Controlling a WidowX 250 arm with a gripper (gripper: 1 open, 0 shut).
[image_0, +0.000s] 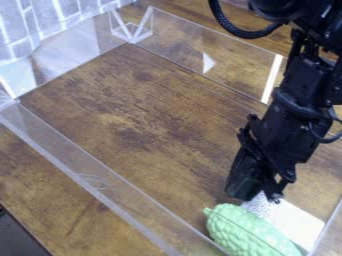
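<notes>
My black gripper (249, 186) reaches down at the right side of a clear-walled enclosure, its tip low against a white, speckled flat object (297, 222). It looks shut, though the fingertips are dark and hard to make out. A pale green, bumpy vegetable-like object (251, 232) lies just below the gripper, at the bottom right of the view, partly over or beside the white object; which, I cannot tell.
Clear plastic walls (100, 185) bound a wooden floor (140, 120), which is bare across the middle and left. A pale checked cloth (40, 25) is at the back left.
</notes>
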